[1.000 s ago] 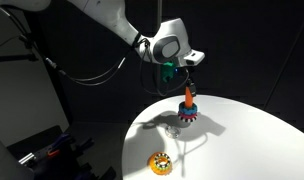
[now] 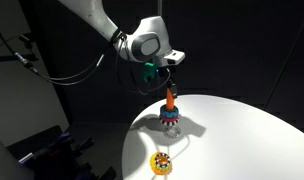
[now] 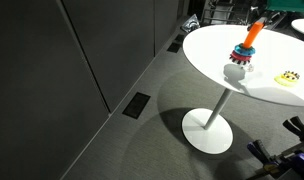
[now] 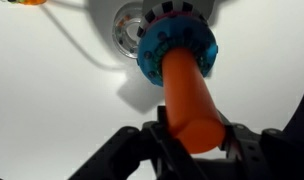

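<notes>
My gripper (image 2: pixel 171 87) is shut on the upper end of an orange handle (image 2: pixel 170 101). Below the handle sits a round blue head (image 2: pixel 170 113) with dark and reddish bumps round its edge; the piece stands nearly upright, tilted a little in exterior view 2. Looking down in the wrist view, the orange handle (image 4: pixel 192 105) points up at the camera between dark fingers. A clear, round, ring-like piece (image 4: pixel 127 28) lies on the table beside the blue head, partly overlapped by it in this view. Whether the head touches the table, I cannot tell.
A yellow ring with bumps (image 2: pixel 161 162) lies on the white round table (image 2: pixel 232 140) nearer the front; exterior view 2 shows the same yellow ring (image 3: pixel 287 77). The table's right side is clear. Its far edge curves close behind the held piece.
The yellow ring has stayed put.
</notes>
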